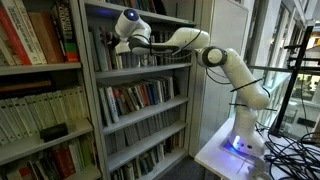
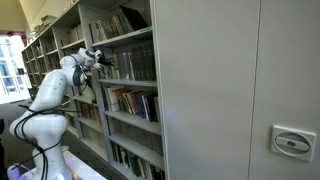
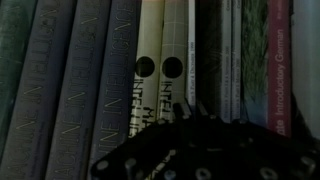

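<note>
Up at the top of the grey bookcase [image 1: 142,118], my gripper [image 1: 122,47] is level with a row of upright books, its tip close to their spines. Exterior view 2 also has the gripper [image 2: 103,64] at that high shelf. In the dark wrist view the black gripper reaches in from below, its fingers closed in among the spines. They seem shut on a book, though which spine is hard to tell. Just left stand two pale books [image 3: 160,65] with black dots; to the right is a pink book [image 3: 278,70].
Grey-purple volumes [image 3: 82,80] stand packed at the left of the wrist view. Lower shelves hold more books [image 1: 135,97]. A shelf board [image 1: 140,71] runs below the gripper. The white table [image 1: 218,158] stands by the arm's base.
</note>
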